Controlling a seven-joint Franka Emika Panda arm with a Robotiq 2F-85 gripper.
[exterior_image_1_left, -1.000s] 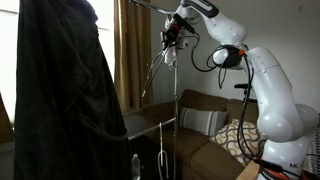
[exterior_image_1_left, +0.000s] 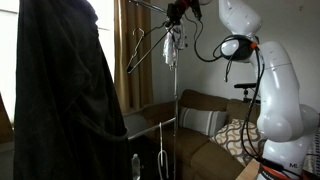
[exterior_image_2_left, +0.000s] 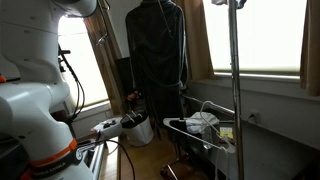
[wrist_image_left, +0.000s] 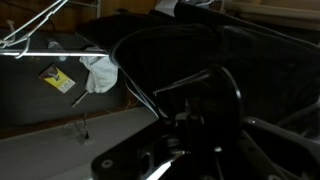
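Note:
A thin dark clothes hanger (exterior_image_1_left: 133, 66) hangs tilted below my gripper (exterior_image_1_left: 172, 21), near the upper end of the metal rack. My gripper appears shut on the hanger's top end, though the contact is too small to see clearly. In the wrist view the dark fingers (wrist_image_left: 185, 132) are hard to make out against a large black shape. A long black garment (exterior_image_1_left: 65, 100) hangs at the left in exterior view 1. It also shows in exterior view 2 as the black garment (exterior_image_2_left: 157, 48) before the window.
The rack's upright pole (exterior_image_1_left: 176, 105) stands just below my gripper, with a white cloth (exterior_image_1_left: 171, 50) beside it. A lower white hanger (exterior_image_1_left: 163, 160) hangs from a crossbar. Behind are a brown sofa (exterior_image_1_left: 150, 117) and a striped pillow (exterior_image_1_left: 205, 122).
My gripper has risen, and the hanger has risen with it. The hanger has turned from nearly edge-on to a wider view and now leans further left. The black garment stays in place.

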